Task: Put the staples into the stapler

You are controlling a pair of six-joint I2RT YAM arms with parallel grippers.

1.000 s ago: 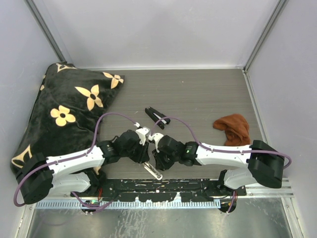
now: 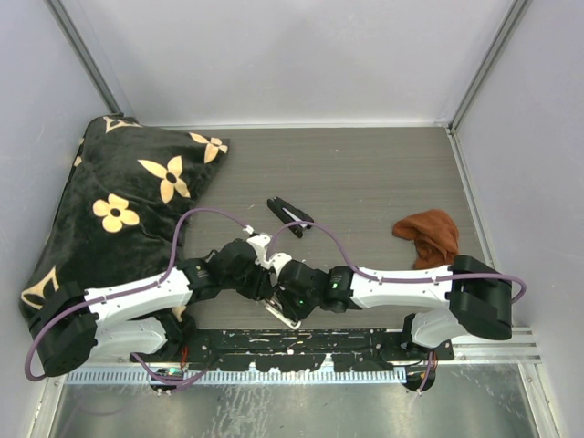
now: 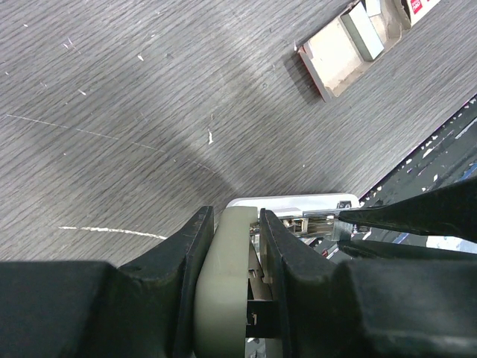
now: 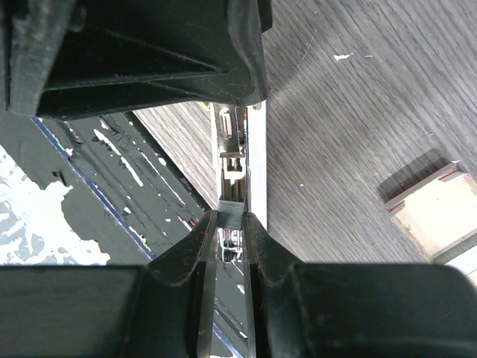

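Observation:
My left gripper is shut on the stapler (image 3: pixel 287 202), whose pale grey-green top part sits between the fingers. The stapler stands opened, its metal channel bare above the white base. In the right wrist view a small silver staple strip (image 4: pixel 231 215) lies between the fingertips of my right gripper, right over the channel. Both fingertips appear to touch the strip's sides. From the left wrist view the same strip (image 3: pixel 343 230) shows near the stapler's far end. How deep it sits in the channel is unclear.
An open small box (image 3: pixel 328 45) holding another strip lies on the table near the stapler. A black tool (image 2: pixel 290 214) is farther back, a brown cloth (image 2: pixel 429 235) to the right. A dark flowered cushion (image 2: pixel 119 210) fills the left. The table's back is otherwise clear.
My right gripper has moved left in the top view, in over the stapler's base, which it now partly covers. The left arm and stapler have stayed almost still.

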